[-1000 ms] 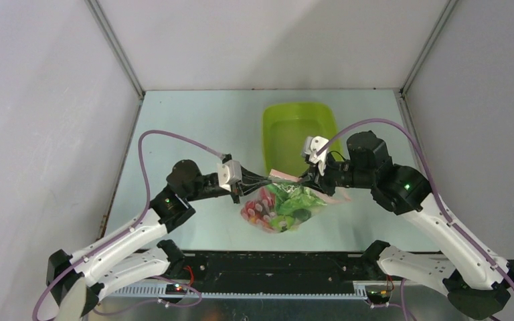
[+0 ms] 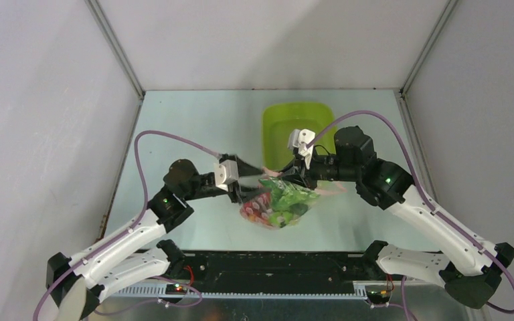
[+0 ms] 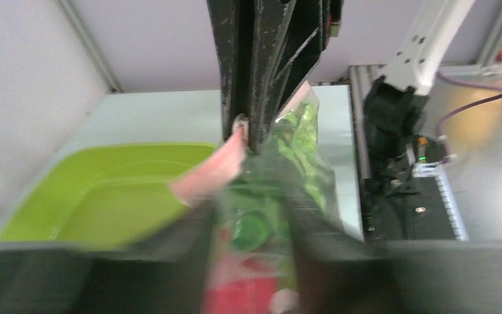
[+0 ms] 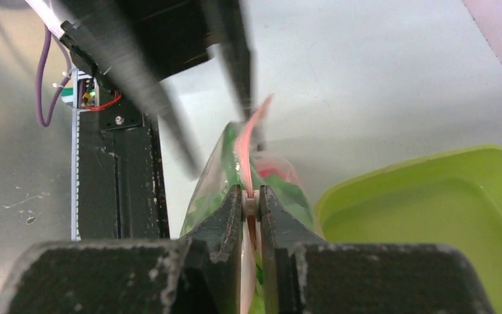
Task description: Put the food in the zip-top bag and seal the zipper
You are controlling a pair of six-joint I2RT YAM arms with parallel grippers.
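Observation:
The zip top bag (image 2: pixel 278 204), with green and red food inside, stands near the table's front middle. My right gripper is shut on the bag's pink zipper strip (image 4: pixel 247 154) at the top, and the strip's free end sticks up past it. Just left of that, my left gripper (image 2: pixel 254 179) is open around the bag's top, its fingers blurred and apart, one on each side of the strip in the right wrist view. In the left wrist view the food (image 3: pixel 248 229) shows through the clear plastic below the strip.
A green bin (image 2: pixel 288 117) stands behind the bag, partly under the right arm. The table (image 2: pixel 181 120) is clear at the back left. Its front edge lies just before the bag, and walls enclose the sides and back.
My left gripper has opened from its narrow shape at the zipper. My right gripper has moved slightly up and left in the top view, with the bag's top.

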